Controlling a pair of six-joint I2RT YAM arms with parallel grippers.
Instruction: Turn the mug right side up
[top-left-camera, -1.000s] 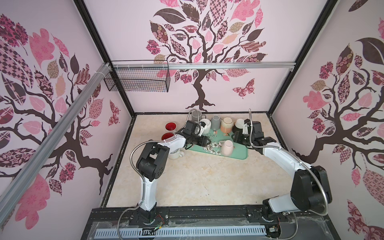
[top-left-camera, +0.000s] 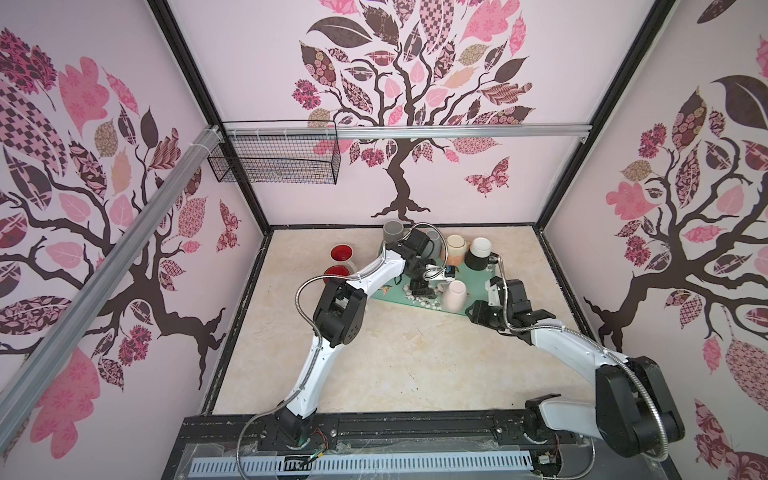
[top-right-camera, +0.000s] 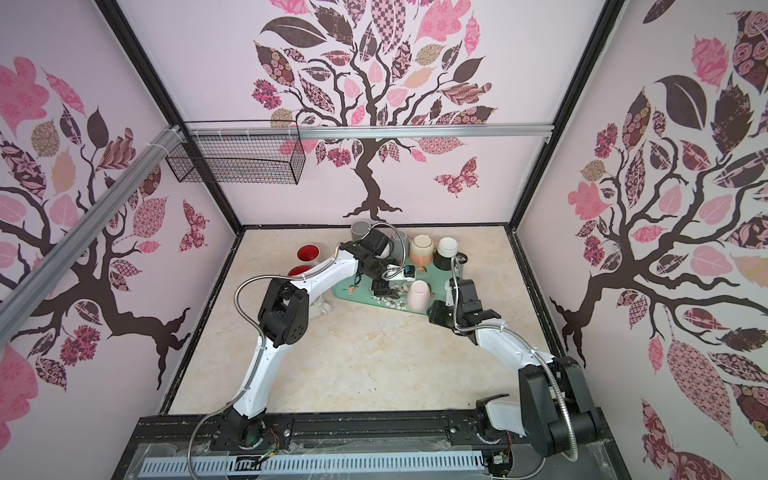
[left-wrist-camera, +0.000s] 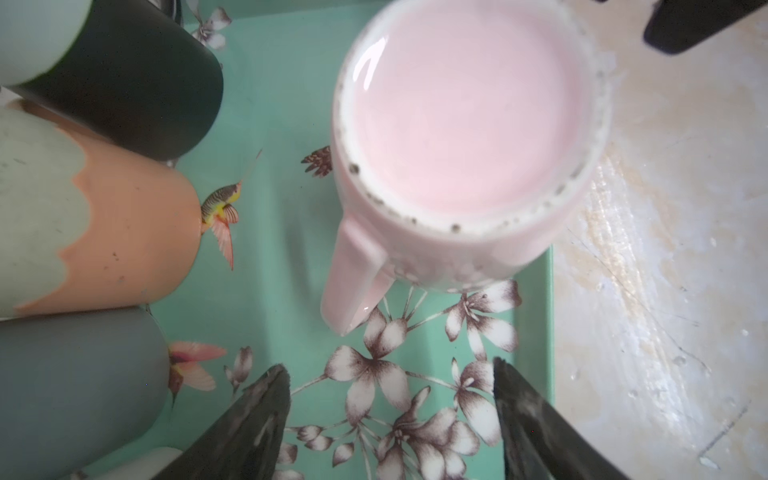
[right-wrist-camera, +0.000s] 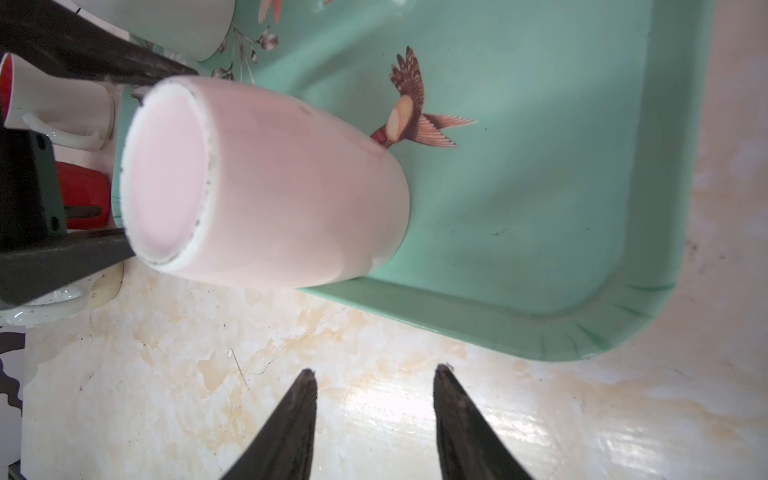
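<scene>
The pale pink mug (left-wrist-camera: 472, 120) stands upside down on the green tray (left-wrist-camera: 264, 104), its base facing up. In the left wrist view its handle (left-wrist-camera: 352, 276) points toward my left gripper, which is open and empty. Across the right wrist view, the left gripper's dark fingers (right-wrist-camera: 72, 260) appear on both sides of the pink mug (right-wrist-camera: 280, 184); whether they touch it I cannot tell. My right gripper hangs open over bare table beyond the tray's rim, with nothing between its fingers.
An orange-and-cream mug (top-left-camera: 456, 249), a black-and-white mug (top-left-camera: 479, 252) and a grey mug (top-left-camera: 393, 232) stand at the back. Red-lined mugs (top-left-camera: 341, 253) sit at the left. The front table (top-left-camera: 400, 360) is clear.
My left gripper has moved right toward the pink mug. The right gripper has come forward and lower, beside the tray's near right corner. The mug stays in place.
</scene>
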